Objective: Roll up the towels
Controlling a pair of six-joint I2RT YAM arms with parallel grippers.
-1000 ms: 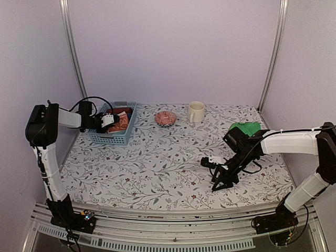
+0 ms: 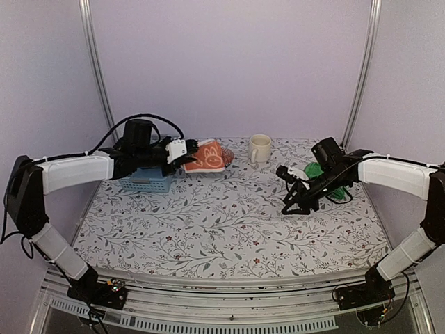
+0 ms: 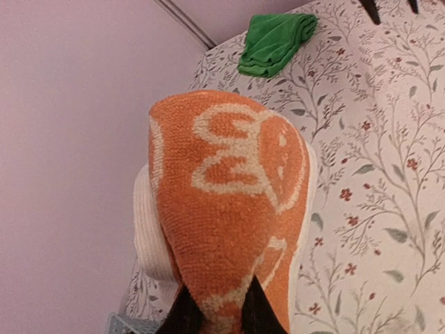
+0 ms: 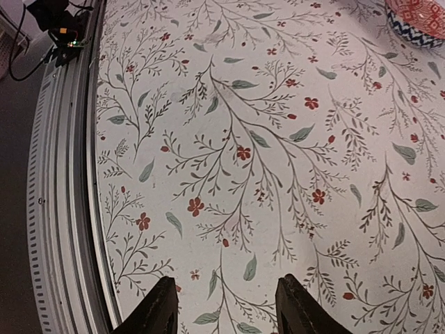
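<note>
My left gripper (image 2: 182, 157) grips an orange towel (image 2: 206, 158) with a cream pattern and holds it raised at the front right of the blue basket (image 2: 144, 183). In the left wrist view the towel (image 3: 215, 160) fills the middle, bunched between the fingers. A folded green towel (image 3: 277, 43) lies on the table at the right side, behind my right arm in the top view. My right gripper hangs over bare floral cloth with its fingers apart and nothing between them.
A cream mug (image 2: 260, 149) stands at the back middle. A patterned bowl (image 4: 417, 24) is beside it, partly hidden by the raised towel in the top view. The front middle of the table (image 2: 208, 236) is clear.
My left gripper has lifted the orange towel out of the basket and brought it rightward toward the middle. My right gripper has moved back, away from the front edge.
</note>
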